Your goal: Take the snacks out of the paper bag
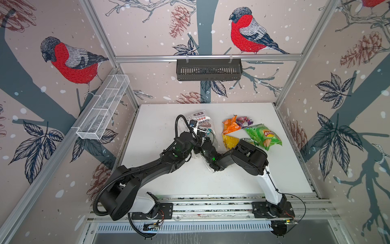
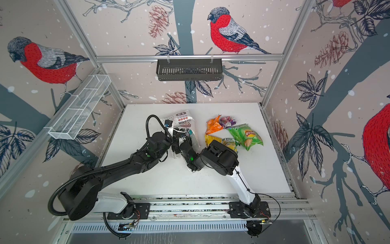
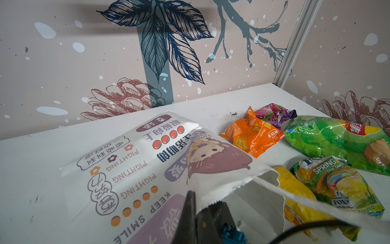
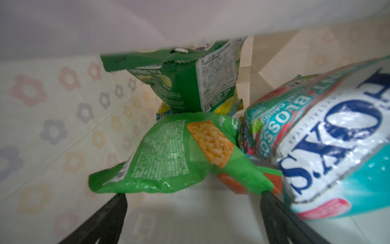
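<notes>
The white printed paper bag lies on the table with its mouth toward me. My left gripper is shut on the upper edge of that mouth, lifting it. Inside the bag, my right gripper stands wide open, its fingers low in front of the snacks with nothing between them. Closest ahead lies a green cracker packet. Behind it is a dark green packet. To the right leans a white and teal Fox's packet. In both top views the arms hide much of the bag's mouth.
Right of the bag lie an orange packet, a purple packet, a large green packet, a yellow packet and a Spring candy packet. The table's left side is bare.
</notes>
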